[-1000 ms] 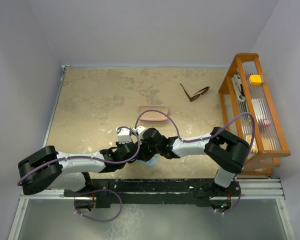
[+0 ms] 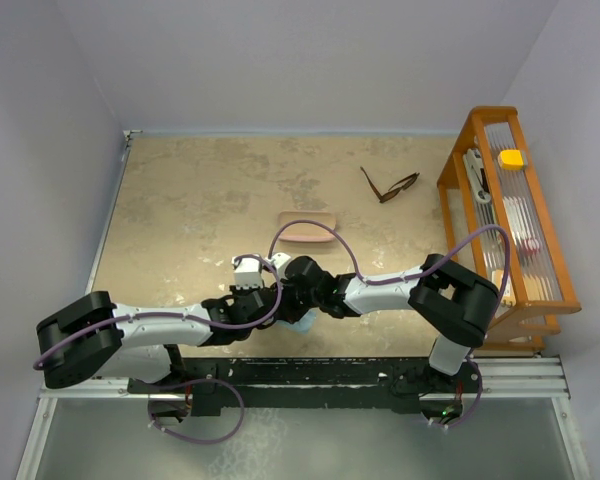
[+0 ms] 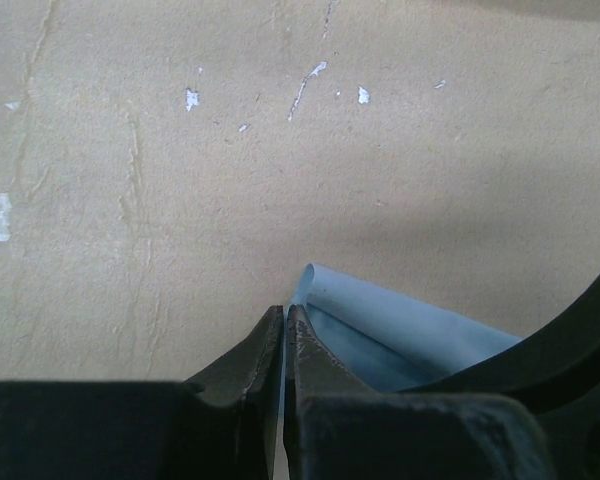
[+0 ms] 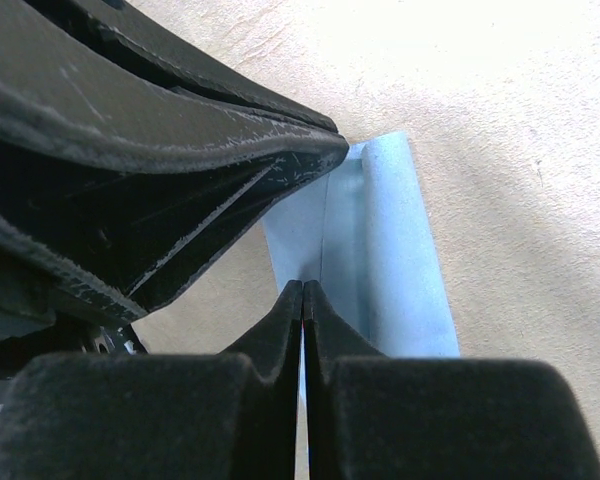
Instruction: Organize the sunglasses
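Observation:
Brown sunglasses (image 2: 388,190) lie unfolded toward the back right of the table in the top view. Both arms meet at the front middle over a light blue cloth (image 2: 302,324), which shows folded in both wrist views (image 3: 400,320) (image 4: 400,240). My left gripper is shut at the cloth's edge; whether cloth is between its fingertips is unclear. My right gripper is shut, its fingertips on the cloth, with nothing clearly between them.
A pink tray (image 2: 306,218) sits just behind the arms. A wooden rack (image 2: 540,230) with several small items stands along the right side. The back left of the table is clear.

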